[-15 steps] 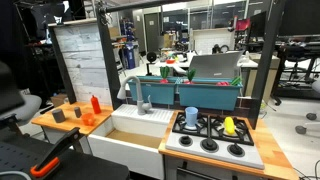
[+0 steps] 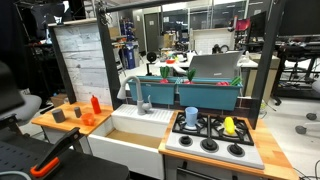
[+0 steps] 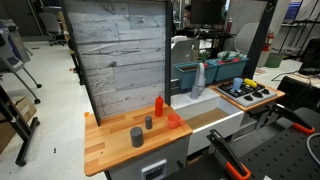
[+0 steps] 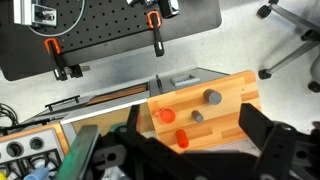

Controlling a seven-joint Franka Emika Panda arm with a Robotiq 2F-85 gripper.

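Note:
Seen from above in the wrist view, my gripper is open, its two dark fingers wide apart with nothing between them. Below it lies a wooden counter with an orange bowl (image 4: pixel 167 116), a red bottle (image 4: pixel 182 138), a larger grey cup (image 4: pixel 212 97) and a smaller grey cup (image 4: pixel 197 115). All stand clear of the fingers. A blue cup (image 2: pixel 191 115) and a yellow object (image 2: pixel 229 126) rest on the stove (image 2: pixel 208 147) at the right of exterior view 1. The gripper does not show in either exterior view.
Between counter and stove sits a sink (image 2: pixel 136 139) with a grey faucet (image 2: pixel 143 103). Teal planters (image 2: pixel 207 96) line the back, and a white plank wall (image 3: pixel 125 75) stands behind the counter. The black robot table (image 4: pixel 100 45) borders the front.

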